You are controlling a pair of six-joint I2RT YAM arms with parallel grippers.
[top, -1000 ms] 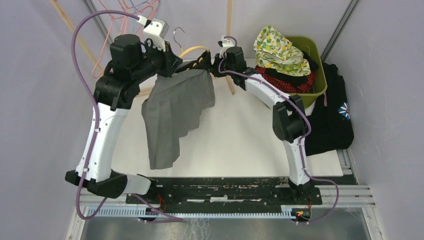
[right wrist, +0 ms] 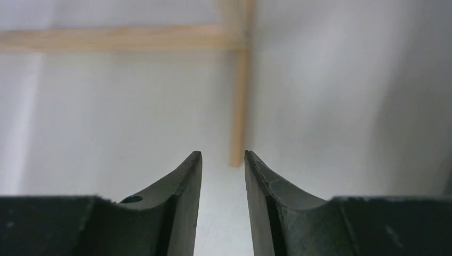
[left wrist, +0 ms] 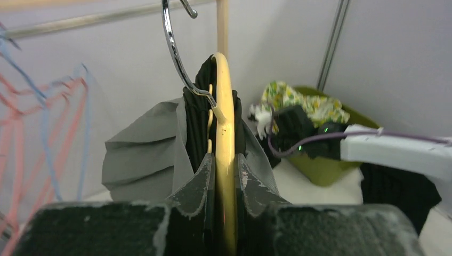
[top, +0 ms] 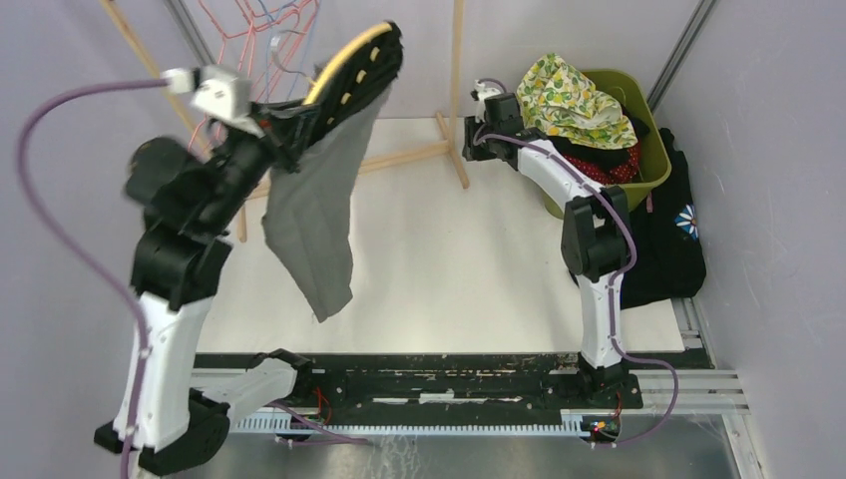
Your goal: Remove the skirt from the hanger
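A grey skirt [top: 314, 230] with a black waistband [left wrist: 196, 123] hangs on a yellow hanger [left wrist: 225, 104] that has a silver hook [left wrist: 181, 64]. My left gripper is shut on the hanger, high at the left of the top view. My right gripper [top: 474, 138] is beside the green basket, apart from the skirt; in the right wrist view its fingers stand a little apart with nothing between them.
A green basket [top: 650, 170] of clothes stands back right, a dark folded garment [top: 658, 269] beside it. A wooden rack [top: 399, 160] with pink and blue hangers is at the back left. The middle floor is clear.
The right gripper has left the skirt and moved toward the basket.
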